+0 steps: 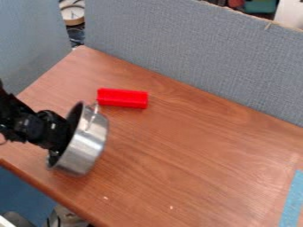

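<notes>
A steel pot (89,144) lies tilted at the left side of the wooden table, its opening facing left toward the black gripper (58,136). The gripper reaches in from the left edge to the pot's mouth; its fingertips are hidden, so its state is unclear. A red block (122,97) lies on the table just behind the pot.
The wooden table (207,160) is clear in the middle and right. Grey padded walls (196,58) border the back and left. A light blue strip (291,197) lies at the right edge.
</notes>
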